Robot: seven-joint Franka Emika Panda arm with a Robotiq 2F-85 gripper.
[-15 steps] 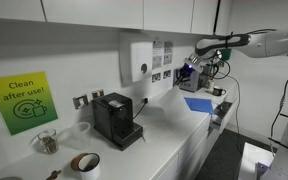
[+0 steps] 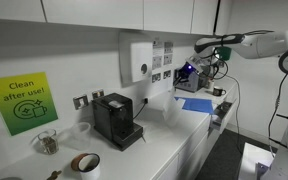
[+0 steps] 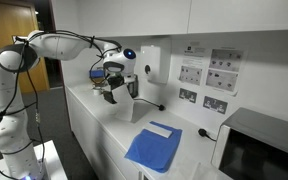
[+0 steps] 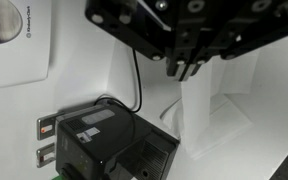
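Observation:
My gripper is shut, and a thin white sheet (image 4: pixel 196 108), looking like a paper towel, hangs from its fingertips in the wrist view. In exterior view 2 the gripper (image 3: pixel 112 94) is over the counter, with the pale sheet (image 3: pixel 122 102) below it. Against the white counter the sheet's edges are hard to make out. Exterior view 1 has the gripper (image 2: pixel 177 87) left of and above a blue cloth or mat (image 2: pixel 195 105). A white dispenser (image 2: pixel 136 57) is fixed to the wall nearby.
A black coffee machine (image 2: pixel 116 120) stands on the counter, with mugs (image 2: pixel 87 163) and a glass jar (image 2: pixel 48 142) farther along. The blue mat (image 3: pixel 155 146) lies near a dark microwave (image 3: pixel 261 143). Cabinets (image 3: pixel 204 18) overhang the counter. Open counter lies before the dispenser.
The gripper has shifted slightly left, toward the dispenser side, in exterior view 1. The white sheet has moved with it, and more of the blue mat's left side shows.

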